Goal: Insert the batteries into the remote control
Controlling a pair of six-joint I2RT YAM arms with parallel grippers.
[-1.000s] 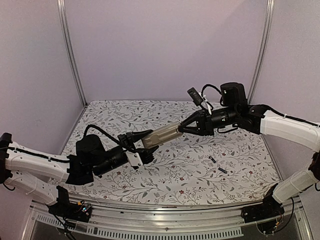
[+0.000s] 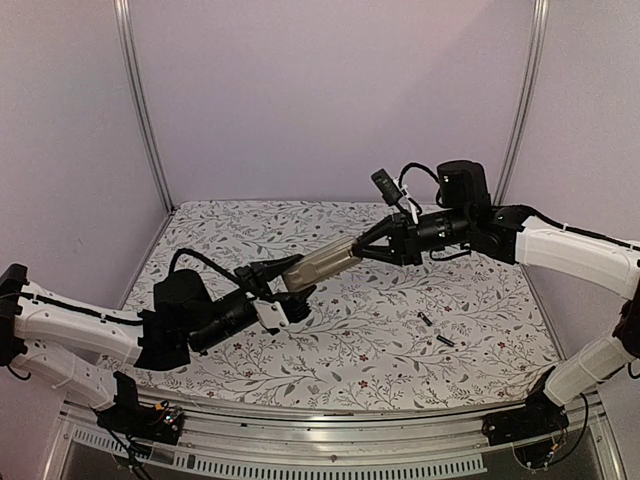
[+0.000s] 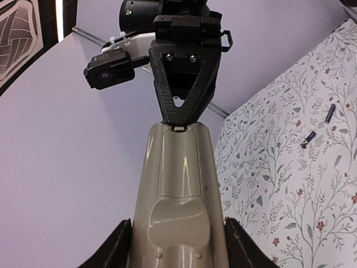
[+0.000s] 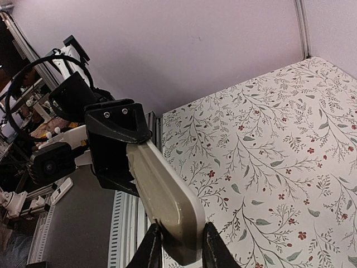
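Note:
A beige remote control (image 2: 321,264) is held above the table, tilted. My left gripper (image 2: 300,283) is shut on its near end; in the left wrist view its fingers (image 3: 116,245) flank the remote. A long panel (image 3: 179,164) shows on the face toward that camera. At the far end, my right gripper (image 2: 360,248) meets the remote; in the right wrist view its fingers (image 4: 148,249) stand apart on either side of the remote's end. Whether they grip it is unclear. Two small dark batteries (image 2: 425,319) (image 2: 445,341) lie on the table, apart from both grippers.
The table's floral surface (image 2: 300,375) is clear apart from the batteries. Pale walls (image 2: 330,100) stand behind and at the sides. A metal rail (image 2: 330,425) runs along the front edge, and both arms hang over the table.
The right gripper has shifted slightly left and up in the top view. The remote's far end has risen a little with it. The left arm moved only slightly, and the batteries lie where they were.

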